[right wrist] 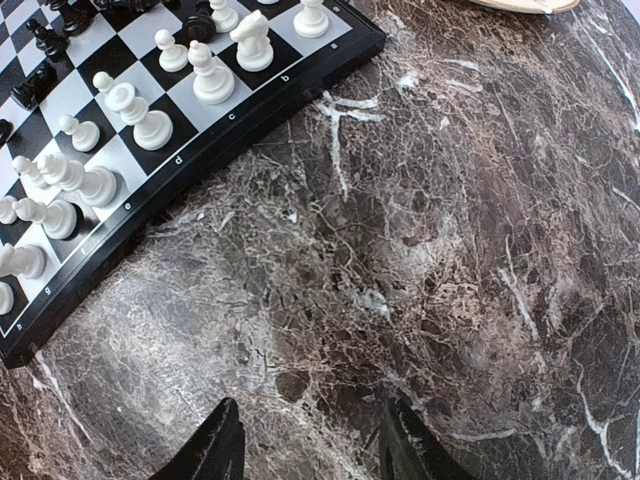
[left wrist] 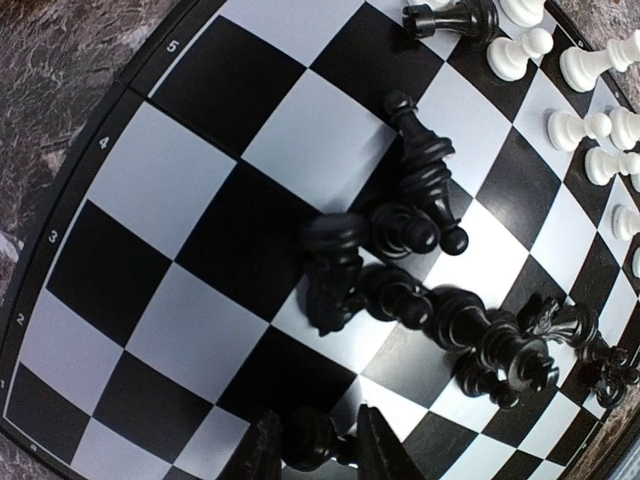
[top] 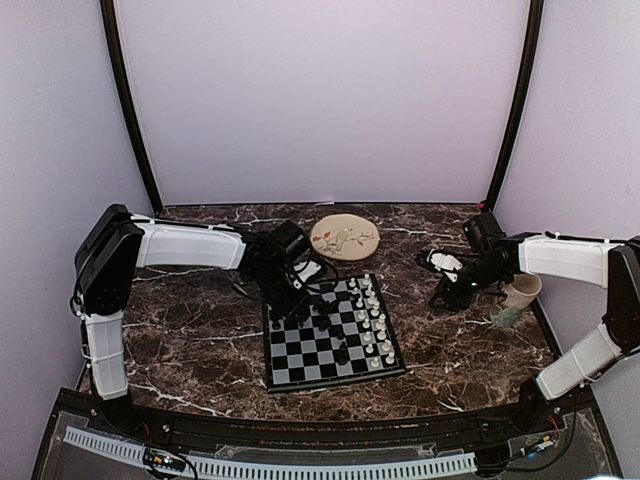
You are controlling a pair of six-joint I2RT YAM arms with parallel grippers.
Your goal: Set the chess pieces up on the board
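In the left wrist view, my left gripper is over the board with a black piece [left wrist: 306, 437] between its fingers; whether they press on it does not show clearly. Several black pieces lie or stand in a cluster [left wrist: 410, 235] mid-board, and a black rook [left wrist: 455, 18] lies on its side by the white pieces. White pieces [right wrist: 210, 75] stand along the right side of the chessboard [top: 335, 383]. Off the board to the right, my right gripper hangs open above bare table, nothing between its fingers.
A round plate with a drawn pattern [top: 345, 237] lies behind the board. At the far right stands a pale cup [top: 522, 290], with a greenish thing [top: 506, 317] beside it. The marble table is clear to the left and between board and right arm.
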